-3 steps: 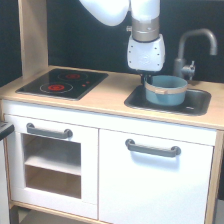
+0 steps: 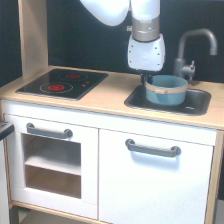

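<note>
A blue pot (image 2: pixel 166 98) with a brownish rim sits in the dark sink (image 2: pixel 196 104) on the right of the counter. From above, the white arm reaches down to the pot's left edge. Its small dark gripper (image 2: pixel 147 78) is at the rim there, close to or touching it. The fingers are too small and dark to show whether they are apart or closed on the rim.
A black stovetop (image 2: pixel 62 83) with red-marked burners lies on the left. Wooden counter (image 2: pixel 112 92) between stovetop and sink is clear. The grey faucet (image 2: pixel 186 58) rises behind the pot. Below are an open-looking oven compartment (image 2: pixel 52 165) and a white cabinet door (image 2: pixel 150 185).
</note>
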